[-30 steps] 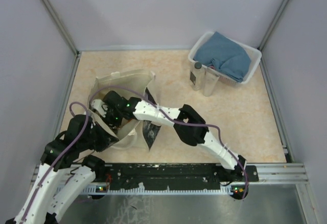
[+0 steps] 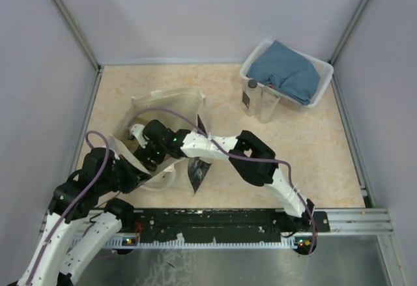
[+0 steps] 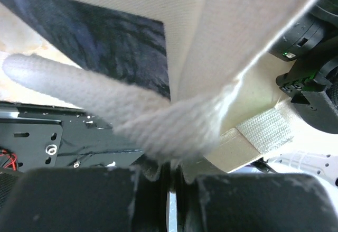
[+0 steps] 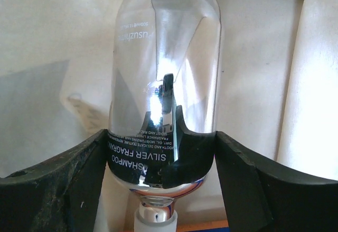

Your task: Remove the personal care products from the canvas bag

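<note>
The canvas bag (image 2: 171,101) stands open at the left of the table. At its near rim, my left gripper has its fingers closed on the pale cloth edge (image 3: 174,121). My right gripper reaches down inside the bag, open, with one finger on each side of a shiny silver shampoo bottle (image 4: 165,57) with white print. Both fingers lie close against the bottle's sides; whether they press on it is unclear. Outside the bag, a clear bottle (image 2: 250,98) and a pale tube-like container (image 2: 268,105) stand on the table.
A white basket (image 2: 320,71) holding a blue cloth (image 2: 283,71) sits at the back right. Something orange and blue (image 4: 203,226) lies under the bottle in the bag. The front right of the table is clear.
The right arm has shifted a little to the right and towards the front. The bag's right side has moved and bulged slightly right. My left arm stays almost still.
</note>
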